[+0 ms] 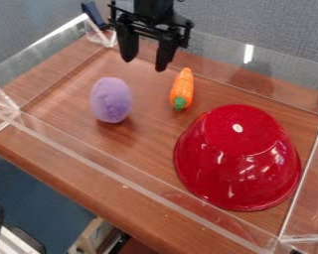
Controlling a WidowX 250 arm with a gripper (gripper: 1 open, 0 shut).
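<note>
My black gripper (146, 52) hangs open at the top centre, above the back of the wooden surface, with nothing between its fingers. Below and left of it lies a purple fuzzy ball (111, 99), like a large pom-pom. An orange carrot (182, 87) with a green end lies right of centre, a little below and right of the gripper. A large upturned red bowl (238, 165) fills the lower right.
Clear low walls (266, 61) surround the wooden work area (148, 152). The middle and back left of the surface are bare. A grey-blue floor lies beyond the table at lower left.
</note>
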